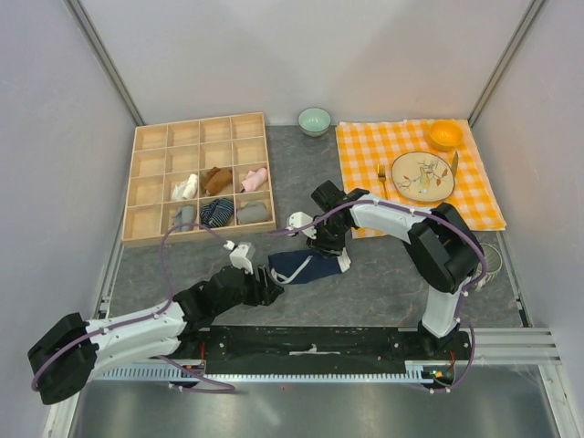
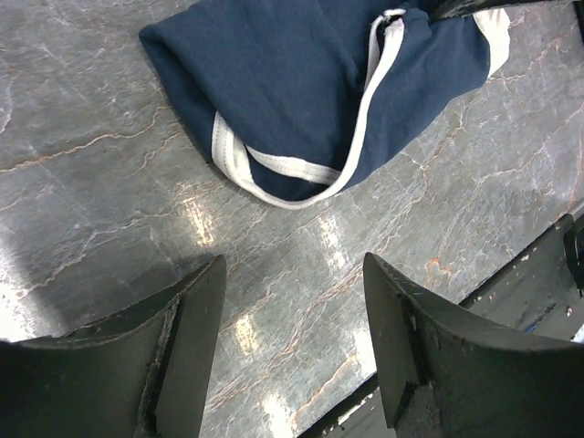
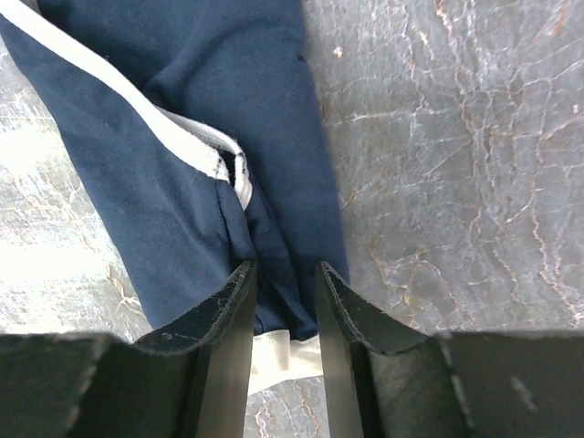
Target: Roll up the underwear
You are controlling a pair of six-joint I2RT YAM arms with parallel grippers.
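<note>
Navy underwear with white bands point(image 1: 301, 265) lies folded on the grey stone surface below the divided box. In the left wrist view its fabric point(image 2: 265, 91) has a looped white band toward me; my left gripper is open beside it, over bare surface. In the right wrist view my right gripper is down on the end of the underwear point(image 3: 137, 201), fingertips apart with dark cloth and a white band between and beneath them; whether it grips any cloth is unclear.
A wooden divided box point(image 1: 153, 161) with cloth items stands behind. A green bowl point(image 1: 315, 119) is at the back; a checked mat point(image 1: 360, 141) with a plate point(image 1: 422, 169) and orange bowl point(image 1: 445, 133) is at right. The left surface is clear.
</note>
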